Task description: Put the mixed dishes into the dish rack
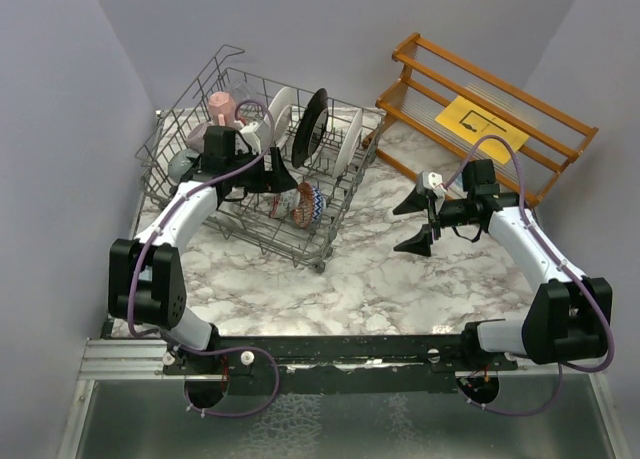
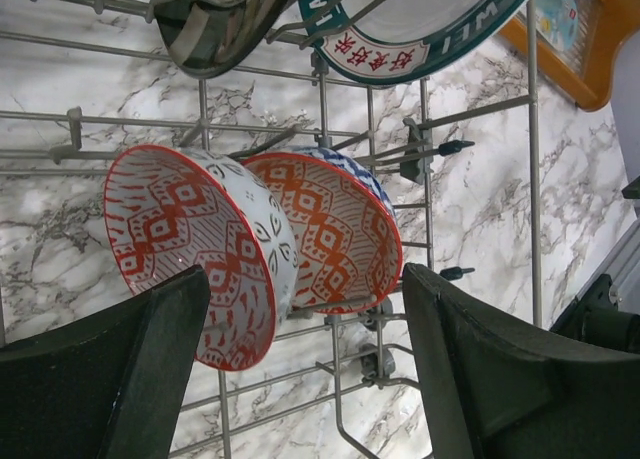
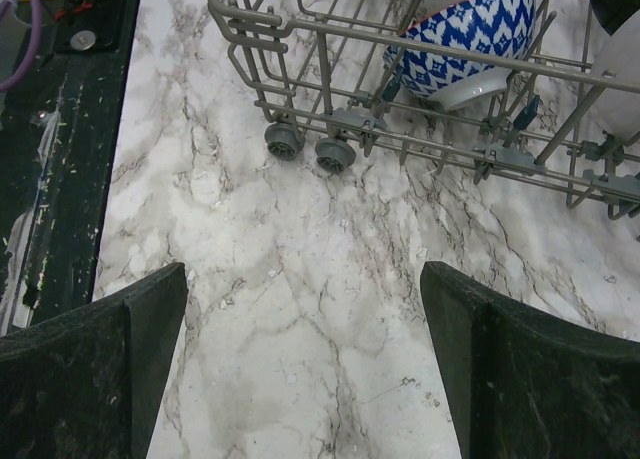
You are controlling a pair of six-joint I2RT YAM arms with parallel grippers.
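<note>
My left gripper (image 1: 262, 169) hangs over the dish rack (image 1: 340, 194), fingers apart above two red-patterned bowls. In the left wrist view the nearer bowl (image 2: 170, 229) and the farther bowl (image 2: 330, 229) lean in the wire slots below the fingertips, with nothing visible gripped. Plates (image 1: 349, 139) and a dark plate (image 1: 312, 124) stand behind them; mugs, including a pink one (image 1: 222, 106), sit at the rack's left. My right gripper (image 1: 422, 221) is open over bare counter, right of the rack. In the right wrist view a blue-patterned bowl (image 3: 460, 44) shows through the rack's side.
A wooden shelf (image 1: 530, 114) with a yellow card (image 1: 480, 124) stands at the back right. The marble counter (image 1: 370, 279) is clear between and in front of the arms, down to its dark front edge.
</note>
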